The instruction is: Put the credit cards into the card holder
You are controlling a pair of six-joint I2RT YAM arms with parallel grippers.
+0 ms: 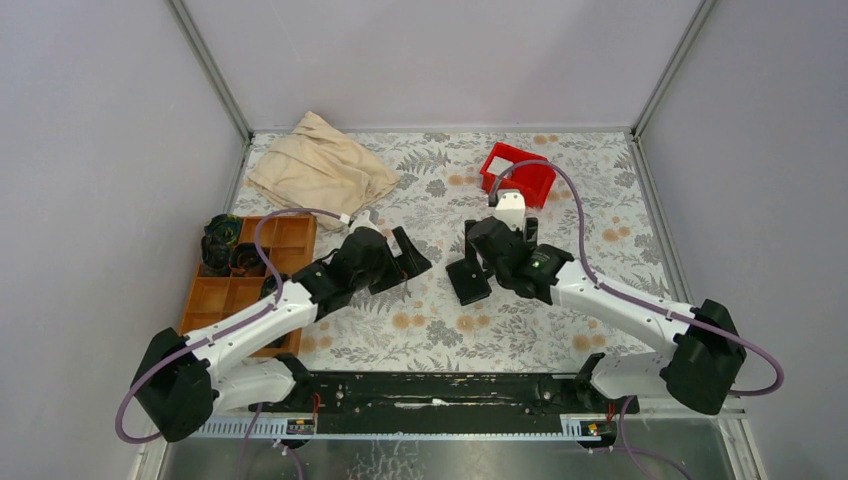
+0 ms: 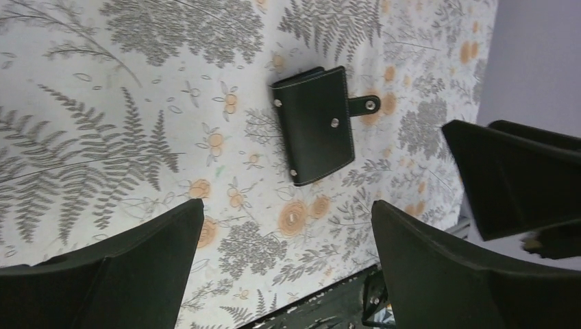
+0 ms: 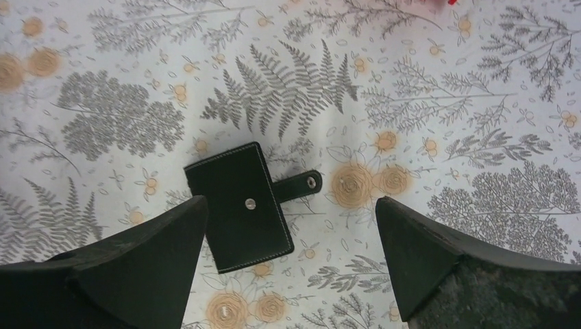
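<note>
The black card holder (image 1: 469, 283) lies flat on the patterned table, its snap tab sticking out sideways. Only the left wrist view shows it whole: the holder (image 2: 315, 127) looks closed there, and the same holder (image 3: 240, 209) lies partly behind a finger in the right one. My left gripper (image 1: 413, 254) stands open to the left of it, nothing between the fingers. Above and to the right of the holder, my right gripper (image 1: 502, 232) is open and empty as well. I see no loose credit card in any view.
At the back right stands a red bin (image 1: 528, 180) with something white in it. A beige cloth (image 1: 320, 165) lies at the back left. The wooden tray (image 1: 293, 240) holds several dark round items. Bare table lies at the front right.
</note>
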